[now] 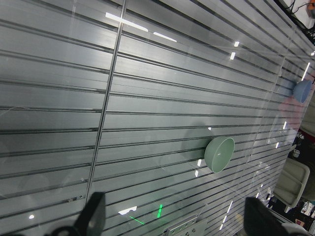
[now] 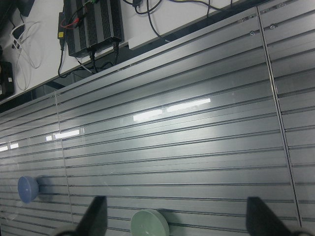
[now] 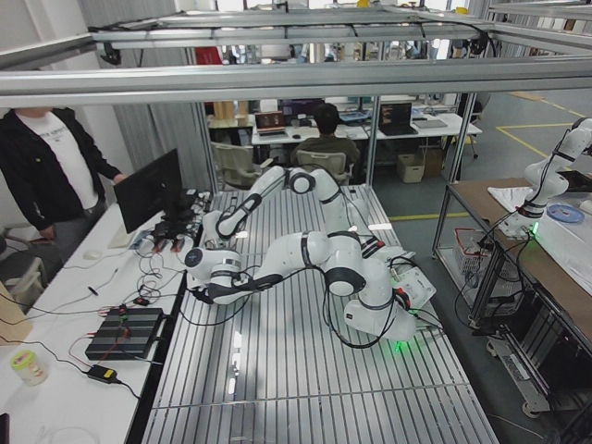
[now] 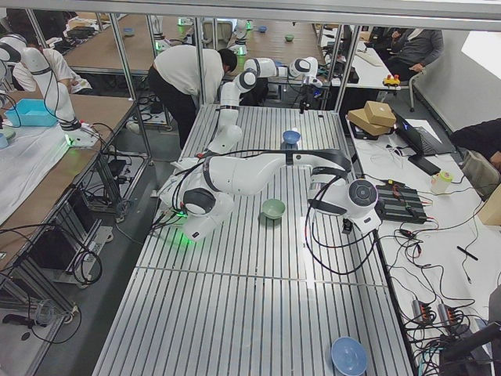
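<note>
A green bowl (image 4: 273,207) stands mid-table, with a blue bowl (image 4: 290,136) at the far end and a larger blue bowl (image 4: 349,356) at the near end in the camera right view. Both wrist views look down on the slatted table (image 1: 54,123). My left gripper is above it, fingertips apart at the bottom edge, the green bowl and a blue bowl (image 1: 301,91) beyond. My right gripper is likewise open above the table, with the green bowl (image 2: 149,223) low between its fingers in view, not held, and a blue bowl (image 2: 27,189) to the left.
A side desk (image 3: 74,398) with a monitor (image 3: 148,194), cables and a black box (image 3: 125,333) runs along one edge. People stand and sit around. The near part of the table is clear apart from the larger blue bowl.
</note>
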